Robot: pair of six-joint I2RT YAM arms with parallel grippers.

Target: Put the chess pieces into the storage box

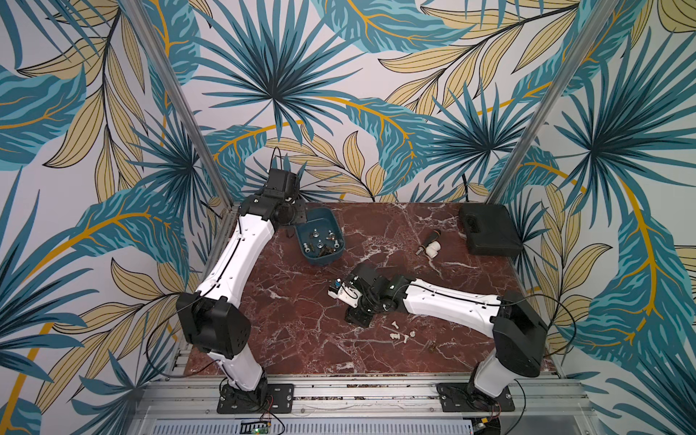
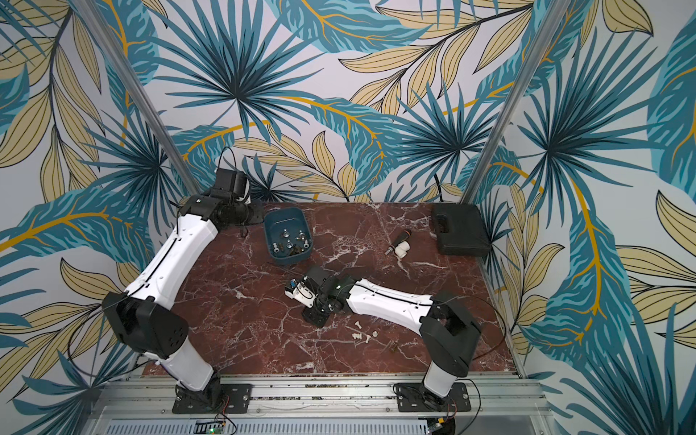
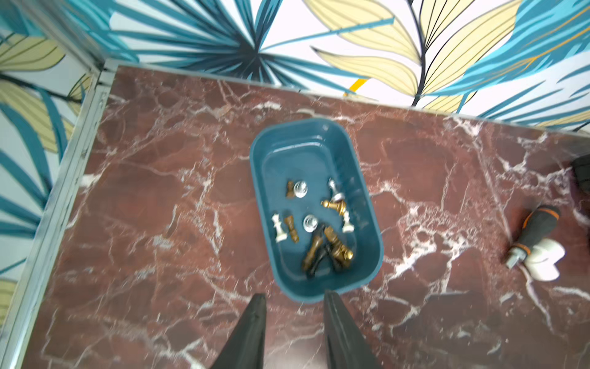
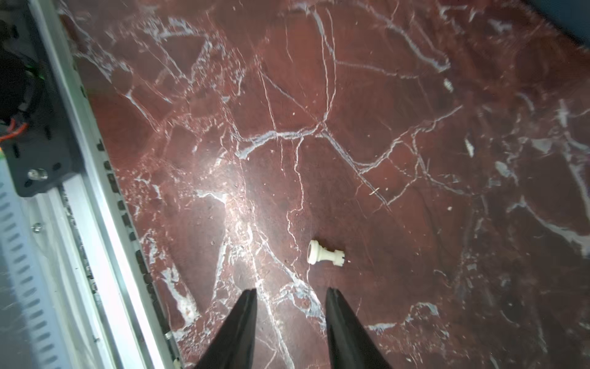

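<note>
The blue storage box holds several gold, silver and dark chess pieces. My left gripper hangs above the table by the box's near end in the left wrist view, its fingers parted around nothing. A lone white rook lies on its side in the right wrist view. Just short of it, my right gripper has its fingers apart with an empty gap. Several small white pieces lie on the front of the table, right of the right gripper in the top left view.
A screwdriver and a white object lie together right of the box. A black case sits at the back right. Bare marble spreads across the front left.
</note>
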